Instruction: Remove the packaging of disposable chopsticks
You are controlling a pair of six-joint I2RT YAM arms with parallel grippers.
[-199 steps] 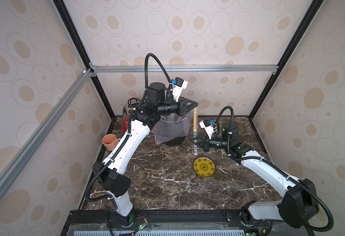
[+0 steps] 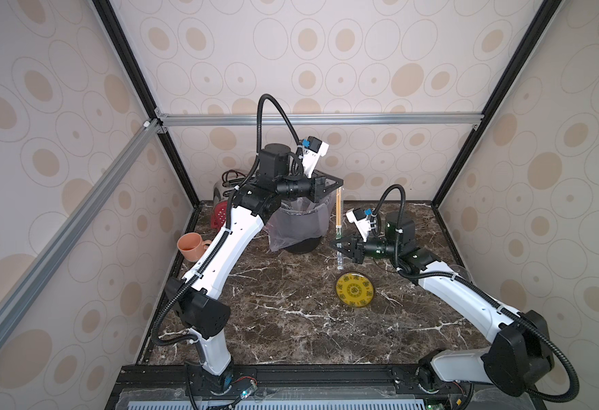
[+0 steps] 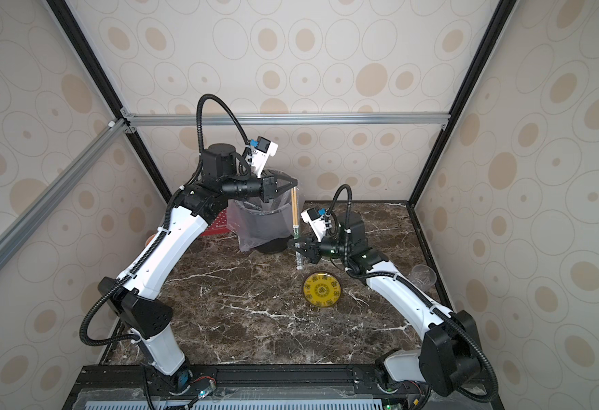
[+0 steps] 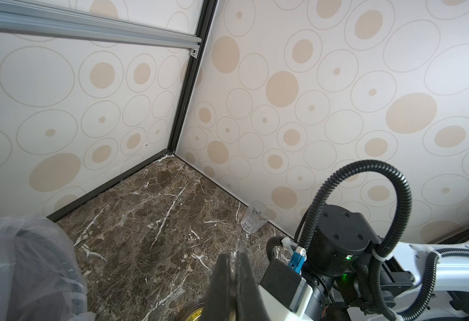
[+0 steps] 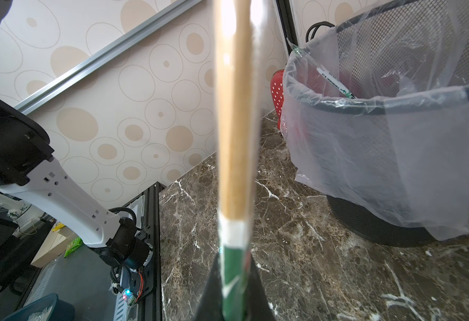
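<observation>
A pair of wooden chopsticks (image 2: 338,207) stands upright between my two grippers, in a clear wrapper with a green-and-white printed band (image 5: 234,264). At the upper end, my left gripper (image 2: 341,183) is shut at the chopsticks' tops; a thin whitish strip shows between its blurred fingers in the left wrist view. Lower down, my right gripper (image 2: 335,244) is shut on the wrapper around its green band. Clear wrapper (image 2: 340,261) hangs below the right fingers. Whether the wrapper's top is torn cannot be made out.
A bin with a clear liner (image 2: 299,225) stands behind the left gripper. A yellow patterned plate (image 2: 354,289) lies in front of the right gripper. An orange mug (image 2: 191,246) is at the left; a clear cup (image 3: 422,276) stands at the right. The front table is clear.
My left arm has shifted slightly rightward, and its wrist has dipped a little while its fingertips stay near the chopsticks' top. The right arm and chopsticks look unchanged.
</observation>
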